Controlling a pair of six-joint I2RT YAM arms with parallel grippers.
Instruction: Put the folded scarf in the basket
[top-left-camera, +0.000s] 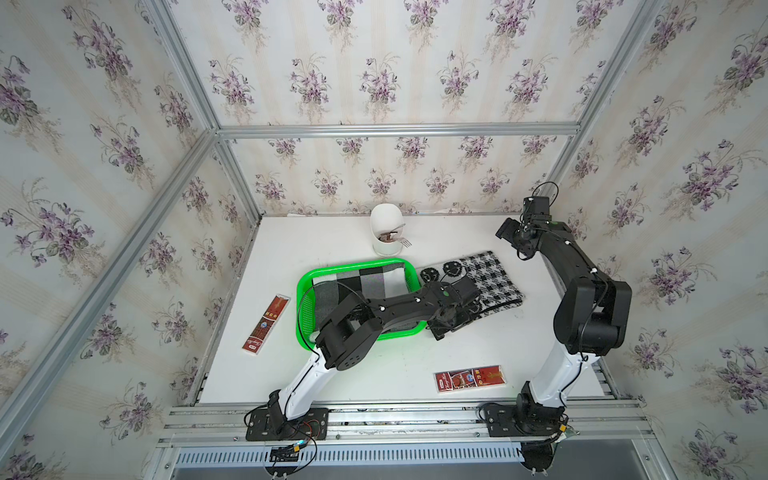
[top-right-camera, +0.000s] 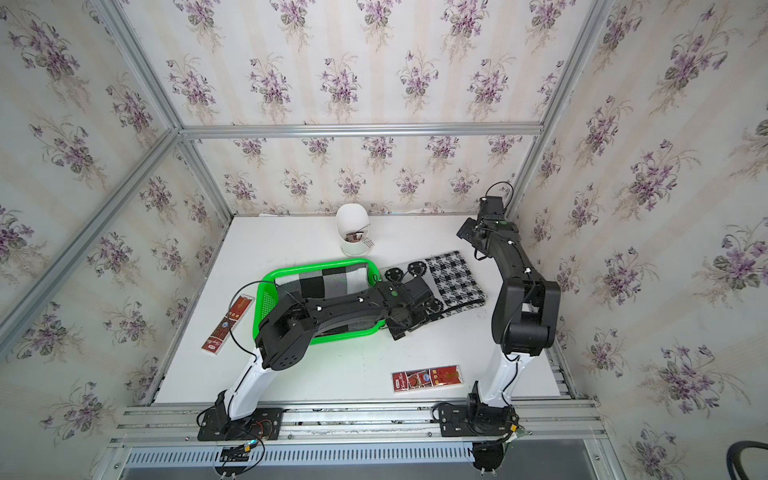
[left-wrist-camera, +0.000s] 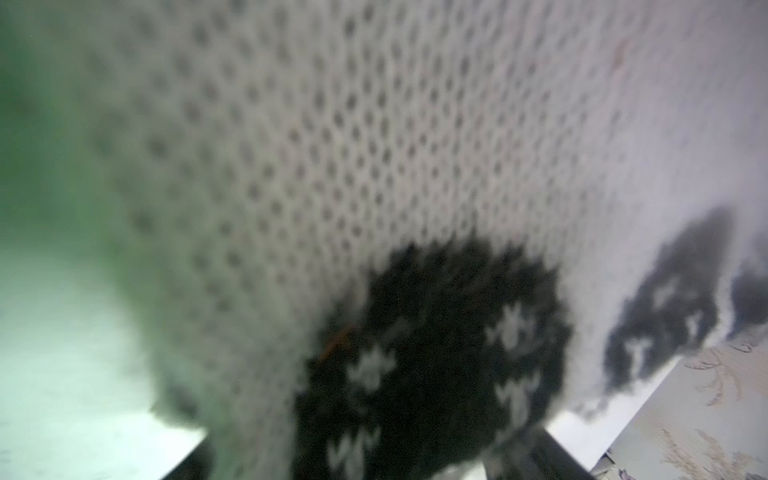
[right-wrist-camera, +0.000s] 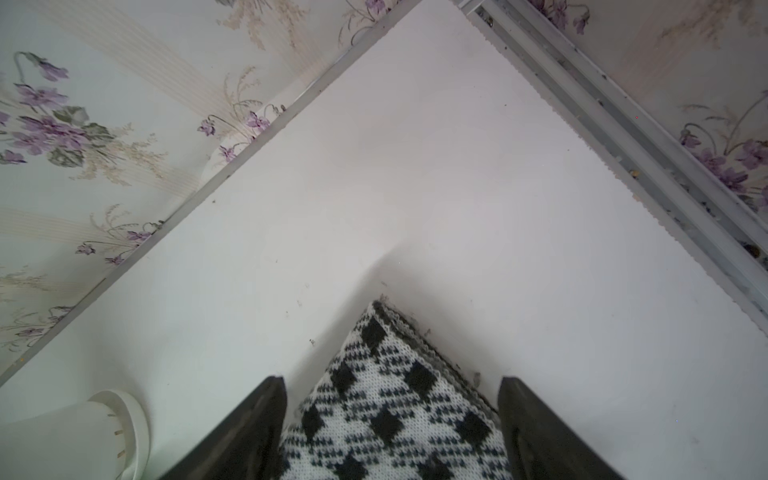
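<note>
The folded scarf (top-left-camera: 502, 276), black-and-white checked with dark round motifs, lies flat right of the green basket (top-left-camera: 358, 265), its left edge against or close to the rim. My left gripper (top-left-camera: 460, 321) is over the scarf's near left part, hiding some of it. In the left wrist view, white knit and a dark motif fill the space in front of and between its spread fingers. Beyond the scarf's far right corner, my right gripper (top-left-camera: 512, 241) stands open. A corner of the scarf (right-wrist-camera: 384, 392) shows between its fingers, apparently untouched.
Grey, black and white cloth (top-left-camera: 364, 281) lies inside the basket. A white container (top-left-camera: 387, 217) holding utensils stands behind. Red flat packages lie at left (top-left-camera: 265, 324) and front (top-left-camera: 469, 378). The table's back right is clear.
</note>
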